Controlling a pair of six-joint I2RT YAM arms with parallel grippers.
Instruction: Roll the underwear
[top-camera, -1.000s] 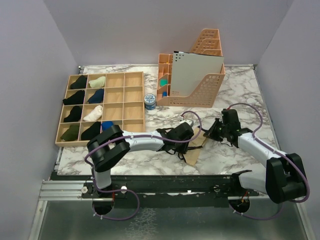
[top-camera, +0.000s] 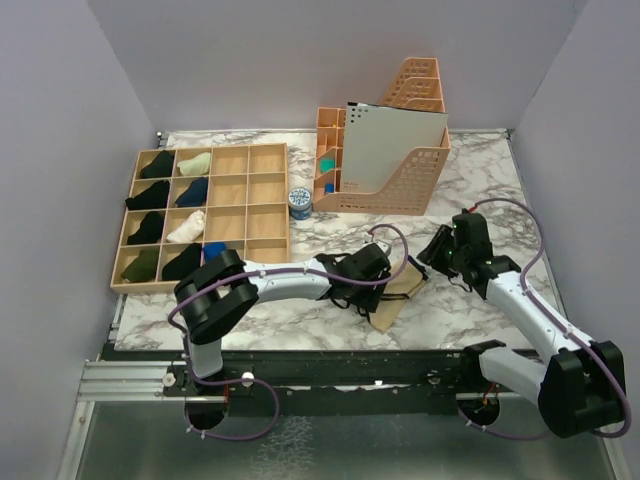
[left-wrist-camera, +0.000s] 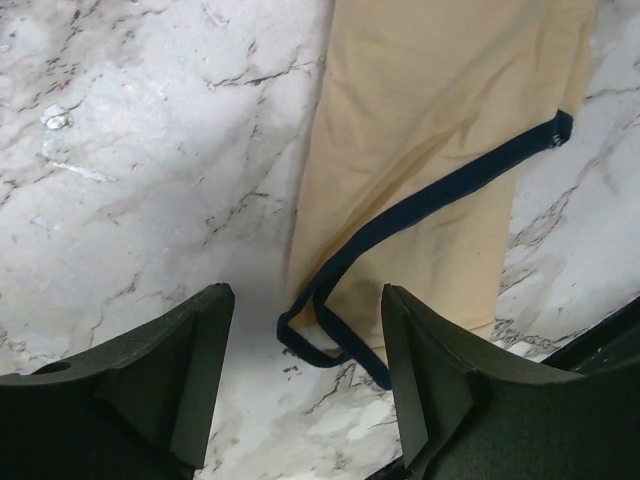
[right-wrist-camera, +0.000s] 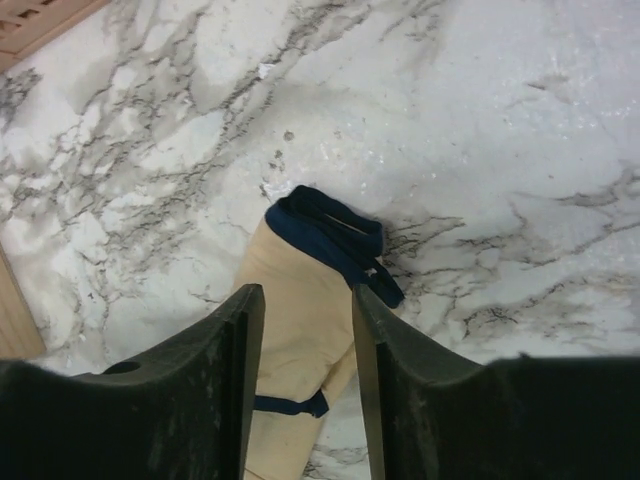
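The beige underwear with navy bands (top-camera: 390, 310) lies folded in a long strip on the marble table, angled toward the upper right. In the left wrist view my left gripper stands open just above its banded end (left-wrist-camera: 400, 215), nothing held between the fingers. My right gripper is open and raised above the far end, where the navy waistband (right-wrist-camera: 320, 225) sits bunched; nothing is held between its fingers.
A wooden grid organiser (top-camera: 230, 190) with rolled cloths stands at the left. A peach file holder (top-camera: 410, 180) with a grey board is at the back, beside a round tub (top-camera: 300, 200). Free table lies at the right.
My right gripper has lifted up and away from the underwear's upper right end, its arm rising toward the camera. My left arm has barely moved.
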